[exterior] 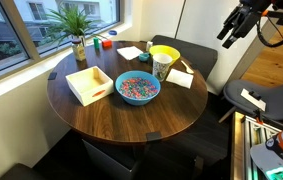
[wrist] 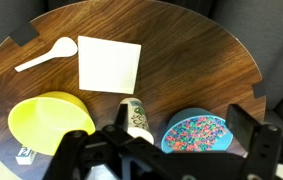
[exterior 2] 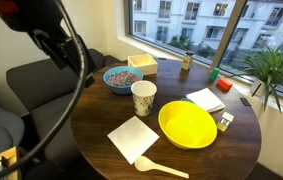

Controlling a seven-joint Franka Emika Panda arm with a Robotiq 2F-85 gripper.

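My gripper hangs high above the round table, its fingers spread wide apart with nothing between them. In exterior view 1 the gripper (exterior: 227, 36) is at the upper right, clear of everything. On the table stand a blue bowl (exterior: 137, 88) filled with small pink and coloured pieces, a patterned white cup (exterior 2: 144, 97), and a yellow bowl (exterior 2: 187, 124) that looks empty. A square white sheet (wrist: 108, 66) lies flat near a white spoon (wrist: 47, 53).
A cream open box (exterior: 90, 85) sits near the window side. A potted plant (exterior: 76, 25), small jars and a white pad (exterior 2: 205, 99) are along the far edge. Bare wood (exterior: 101, 122) spans the table's near part.
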